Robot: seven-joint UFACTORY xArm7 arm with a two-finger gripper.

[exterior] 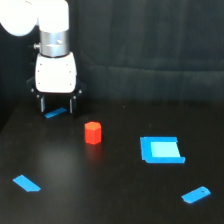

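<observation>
A small red block (93, 132) sits on the dark table, left of the middle. Behind it and to its left is my gripper (57, 104), pointing down with its two dark fingers spread apart. Nothing shows between them, and the block stands clear of the gripper. On the right, blue tape frames a pale square (165, 149) on the table.
A blue tape strip (55, 113) lies on the table near the gripper. More strips mark the front left (26, 184) and the front right (196, 195). The table around the block is bare. A dark curtain (150, 50) hangs behind.
</observation>
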